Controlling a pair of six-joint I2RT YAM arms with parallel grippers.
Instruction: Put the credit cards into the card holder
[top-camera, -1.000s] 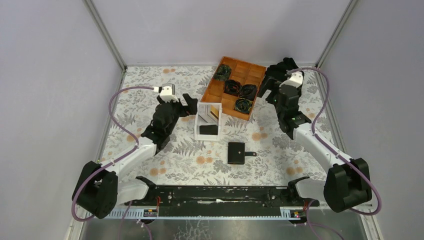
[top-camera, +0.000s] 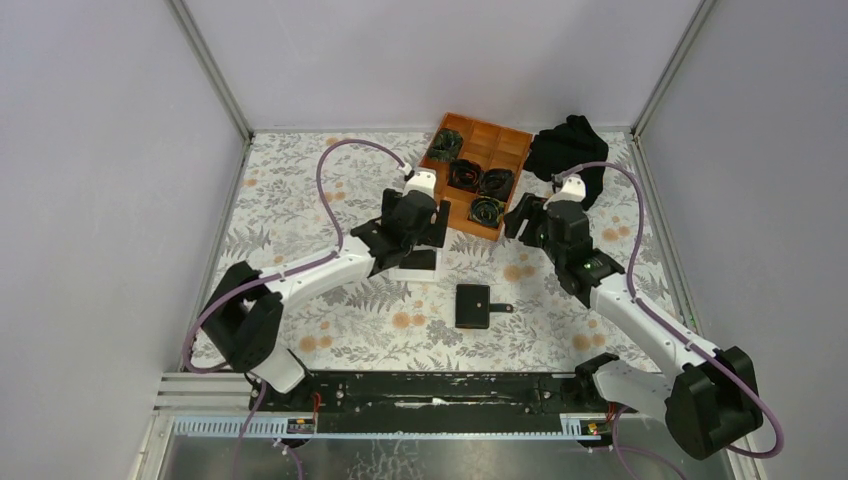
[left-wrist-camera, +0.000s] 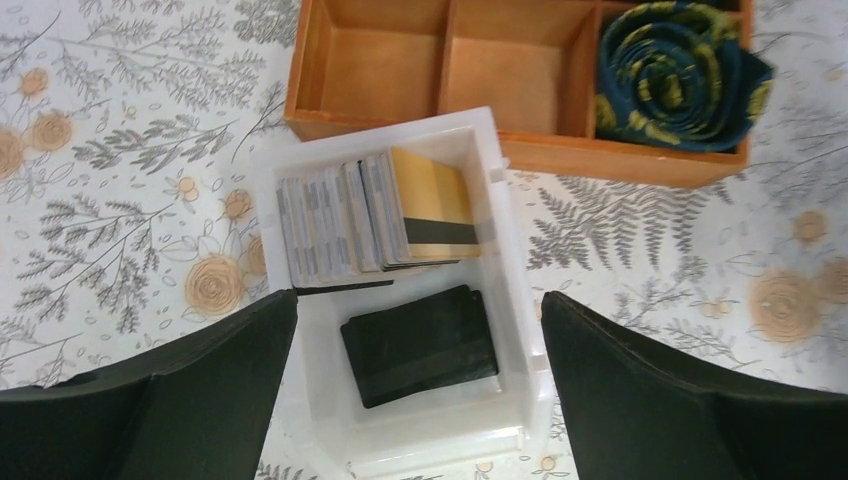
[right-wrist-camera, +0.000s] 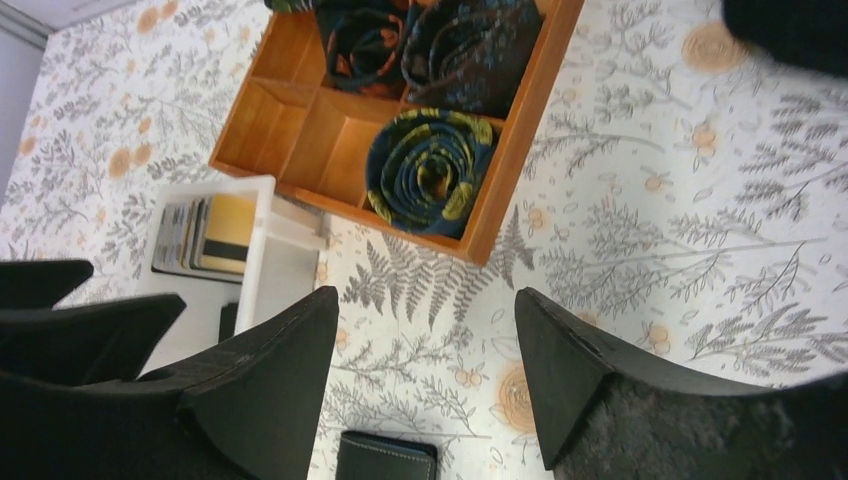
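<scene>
A white plastic box (left-wrist-camera: 520, 300) holds a row of cards (left-wrist-camera: 330, 220), a yellow one on the right, and a black flat item (left-wrist-camera: 417, 345). My left gripper is open above that box, nothing between its fingers. My right gripper stands right of the box with parted fingers and nothing between them. A black card holder (top-camera: 472, 306) with a strap lies on the table in front of the box.
A wooden compartment tray (right-wrist-camera: 515, 150) with several rolled ties stands behind the box. A black cloth (top-camera: 560, 150) lies at the back right. The front and left of the table are mostly clear.
My left gripper has moved rightward to over the white box. My right gripper has moved left and toward the front, away from the black cloth.
</scene>
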